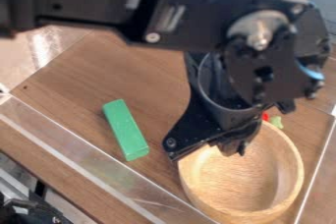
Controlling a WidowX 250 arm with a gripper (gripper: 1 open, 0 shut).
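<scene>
My black gripper (234, 143) hangs over the upper left part of a round wooden bowl (256, 194), its fingertips low near the rim. The arm hides what, if anything, is between the fingers, so whether it is open or shut is unclear. A green block (125, 130) lies on the wooden board to the left of the bowl. Behind the gripper and bowl, a small red and green object (270, 119) is mostly hidden.
Clear plastic walls (79, 155) edge the wooden board (92, 81) at the front left and sides. Bare board lies left of and behind the green block. The arm covers much of the back.
</scene>
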